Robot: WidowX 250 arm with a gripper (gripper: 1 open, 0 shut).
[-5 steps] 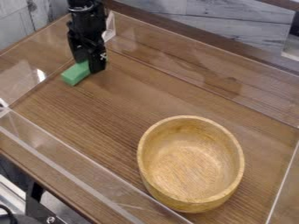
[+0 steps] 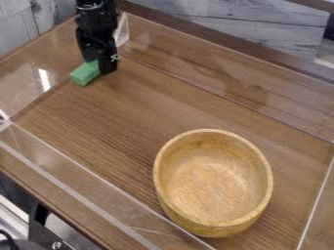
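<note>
A small green block (image 2: 84,74) lies on the wooden table at the upper left. The black gripper (image 2: 100,54) hangs from the top over the block's right end, partly hiding it. Its fingers are open; whether they touch the block cannot be told.
A large cream oval bowl (image 2: 213,181) stands at the lower right of the wooden table (image 2: 156,103). The middle and upper right of the table are clear. The table's left edge has pale and dark areas beyond it.
The gripper has shifted slightly over the block, and the green block appears a little higher in the view than before.
</note>
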